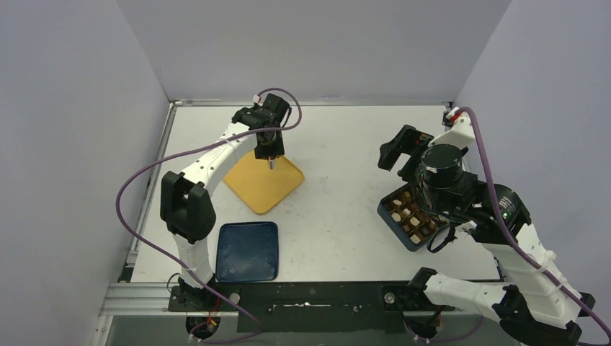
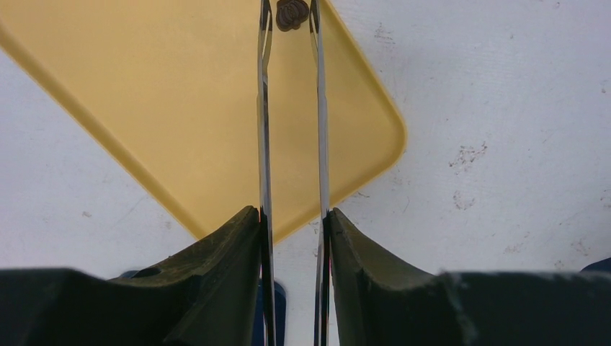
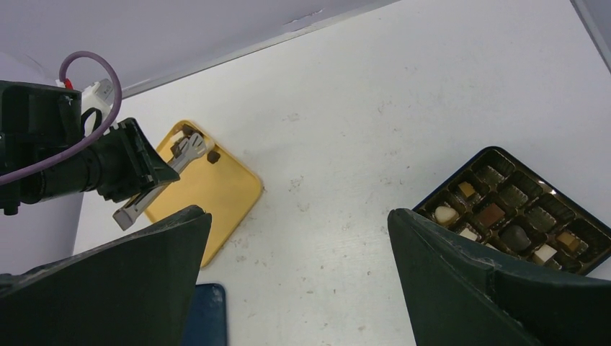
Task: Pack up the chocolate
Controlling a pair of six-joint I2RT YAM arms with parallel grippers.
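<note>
My left gripper is low over the yellow tray (image 1: pixel 263 187), its long fingers part open above a dark brown chocolate (image 2: pixel 292 14) near the tray's edge. A few more chocolates (image 3: pixel 213 157) lie in that tray's back part, partly behind the left gripper. My right gripper hangs open with nothing visible between its fingers, beside and above the black compartment box (image 3: pixel 497 166) at the right, which holds several chocolates and has some empty compartments.
An empty dark blue tray (image 1: pixel 247 251) sits at the front left. The middle and back right of the white table are clear. Grey walls border the table at back and sides.
</note>
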